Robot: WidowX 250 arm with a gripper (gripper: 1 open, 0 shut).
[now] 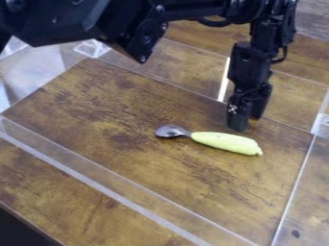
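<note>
A spoon with a steel bowl (171, 131) and a fat pale yellow-green handle (225, 142) lies on the wooden table (115, 163), its bowl pointing left. My black gripper (245, 110) hangs low just behind the handle, its tips pointing down near the table. How far apart its fingers stand is hard to tell, and I see nothing clearly between them.
Clear plastic edges (110, 182) run along the front and right of the wooden surface. The left part of the surface is bare. My dark arm spans the top of the view.
</note>
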